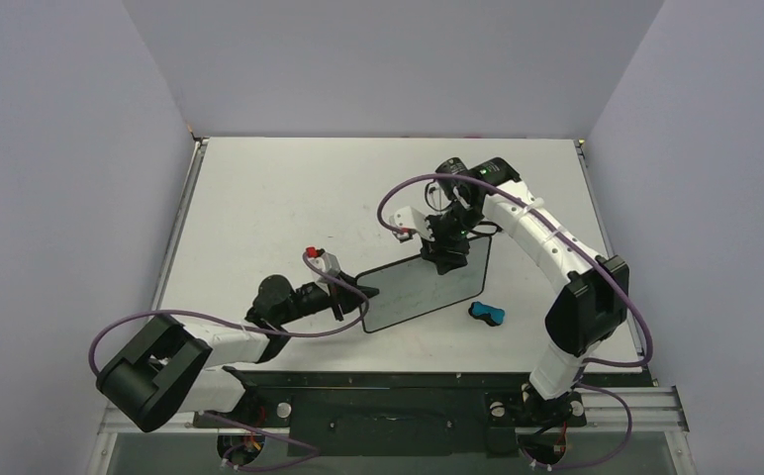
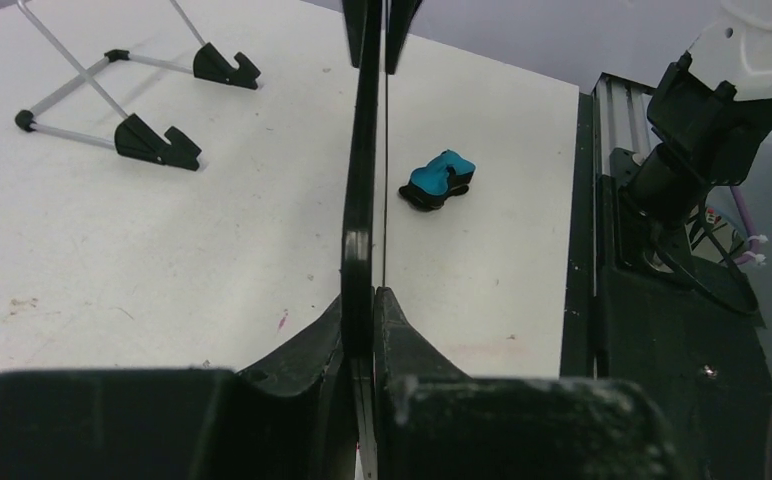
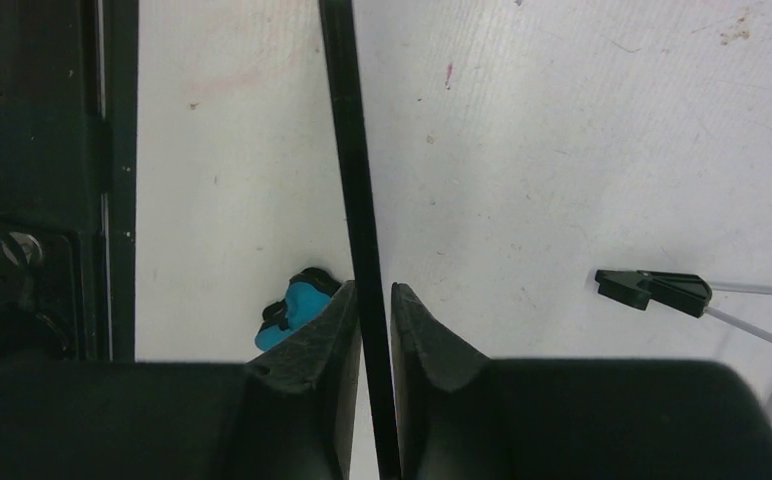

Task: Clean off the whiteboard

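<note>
The small black-rimmed whiteboard (image 1: 423, 290) is seen slantwise in the top view and nearly edge-on in both wrist views. At its left end, my left gripper (image 1: 366, 294) is shut on the rim, one finger on each face. My right gripper (image 1: 445, 263) stands slightly open around the far end; in the right wrist view the rim runs by the left finger (image 3: 340, 335), with a gap before the right finger (image 3: 420, 335). Apart from both grippers, a blue and black eraser (image 1: 487, 314) lies on the table near the front right. The board's writing surface shows no clear marks.
A wire stand with black feet (image 2: 167, 150) is on the table (image 1: 289, 198) behind the board, largely hidden by the right arm from above. The back and left of the table are clear. A dark strip (image 1: 388, 379) borders the front edge.
</note>
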